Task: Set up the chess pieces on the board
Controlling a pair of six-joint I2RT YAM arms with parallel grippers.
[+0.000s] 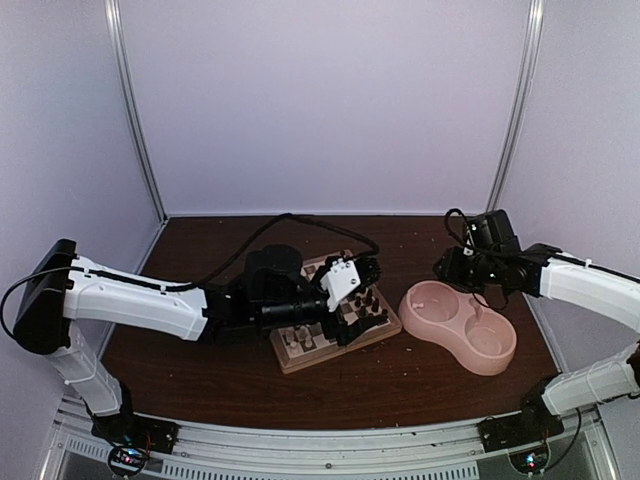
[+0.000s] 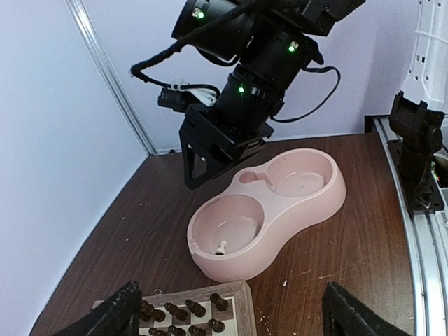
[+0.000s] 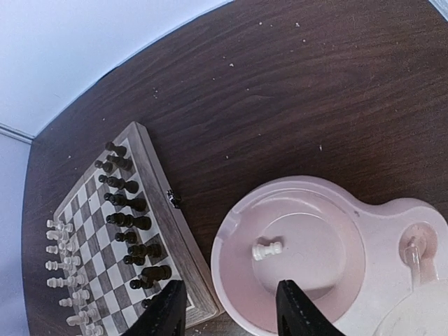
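Note:
The chessboard (image 3: 94,238) carries dark pieces (image 3: 128,220) along one side and white pieces (image 3: 63,281) along the other. A white piece (image 3: 267,250) lies on its side in the pink two-bowl tray (image 1: 455,345). My left gripper hangs over the board, open, with nothing between its fingers in its wrist view. My right gripper is raised above the far rim of the tray bowl beside the board, fingers apart, nothing between them.
The wooden table (image 3: 294,91) is clear behind the board and tray. The left arm covers much of the board in the top view. Pale walls enclose the back and sides.

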